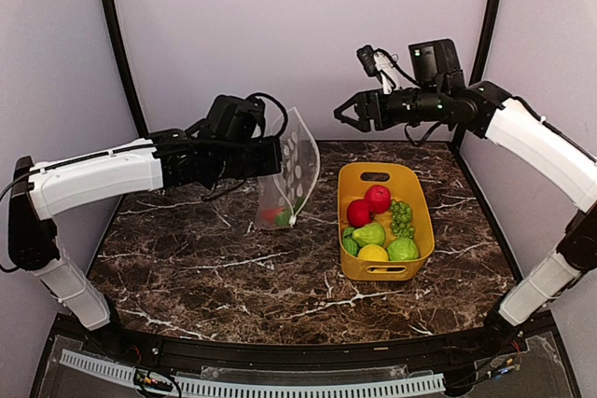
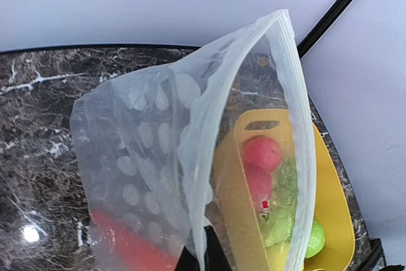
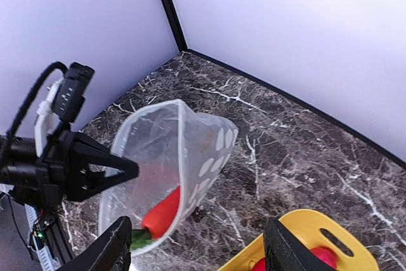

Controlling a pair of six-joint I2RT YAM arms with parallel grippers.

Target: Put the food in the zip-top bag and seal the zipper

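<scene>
The clear zip top bag (image 1: 300,170) hangs from my left gripper (image 1: 278,156), its mouth gaping toward the right. In the left wrist view, my left gripper is shut on one side of the bag's rim. Inside the bag, low down, lies an orange-red carrot (image 3: 163,211) with green leaves (image 3: 141,239). Through the plastic the carrot (image 2: 130,244) shows as a blurred red shape. My right gripper (image 1: 347,116) is open and empty, up and to the right of the bag, apart from it.
A yellow basket (image 1: 427,216) stands right of the bag. It holds red round items (image 1: 378,198), green grapes (image 1: 401,219), a yellow fruit (image 1: 372,253) and green vegetables (image 1: 404,249). The marbled table (image 1: 205,277) is bare at front and left.
</scene>
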